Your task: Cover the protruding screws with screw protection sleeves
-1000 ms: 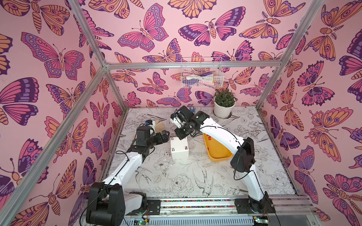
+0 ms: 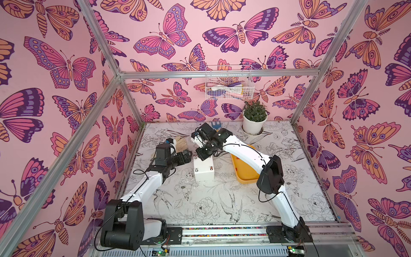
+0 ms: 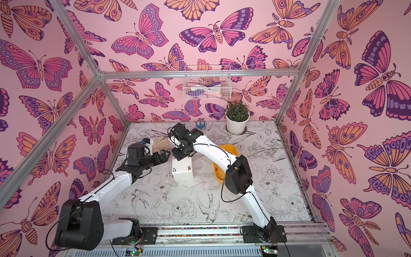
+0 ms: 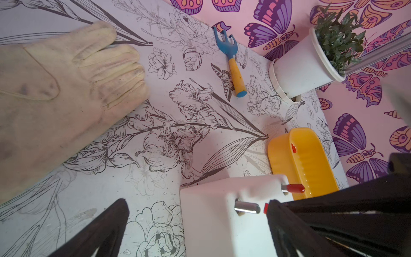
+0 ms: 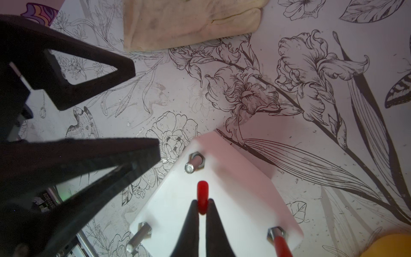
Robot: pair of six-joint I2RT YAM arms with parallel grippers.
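Observation:
The white block (image 2: pixel 203 171) carries protruding screws; in the right wrist view two are bare metal, and one wears a red sleeve (image 5: pixel 281 245). My right gripper is over the block, shut on another red sleeve (image 5: pixel 202 190), close to the upper bare screw. In the left wrist view a red-tipped screw (image 4: pixel 294 188) stands behind a bare one (image 4: pixel 247 206). My left gripper stands open at the block's left, its fingers spread around empty space.
A yellow tray (image 2: pixel 241 175) sits right of the block. Behind are a beige glove (image 4: pixel 68 98), a blue fork with yellow handle (image 4: pixel 235 75) and a potted plant (image 2: pixel 255 120). The front of the table is clear.
My right arm has shifted slightly left over the block, with its gripper a little further from the viewer's right side. The left arm's elbow has moved slightly; its gripper is about where it was.

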